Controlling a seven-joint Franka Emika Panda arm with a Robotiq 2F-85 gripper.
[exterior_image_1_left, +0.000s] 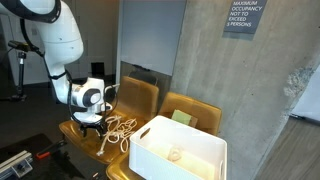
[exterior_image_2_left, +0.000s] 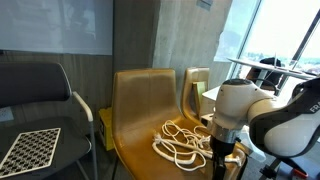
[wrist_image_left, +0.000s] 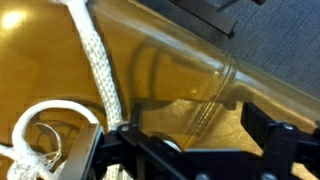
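Observation:
A white rope (exterior_image_1_left: 120, 131) lies in loose loops on the brown chair seats, and its loops (exterior_image_2_left: 181, 143) also show in exterior view 2. My gripper (exterior_image_1_left: 92, 128) is low over the left seat, to the left of most of the rope. In the wrist view the open gripper has its dark fingers spread wide at the bottom. A straight length of rope (wrist_image_left: 95, 60) and a loop beside it lie on the left, near the left finger. Mostly bare, shiny brown seat shows between the fingers, with a pale rounded bit low in the gap.
A large white box (exterior_image_1_left: 178, 150) stands right of the rope, with a small pale coil (exterior_image_1_left: 174, 155) inside. An olive-green item (exterior_image_1_left: 184, 118) rests on the chair behind it. Chair backs rise behind the rope. A black chair (exterior_image_2_left: 45, 140) stands at left in exterior view 2.

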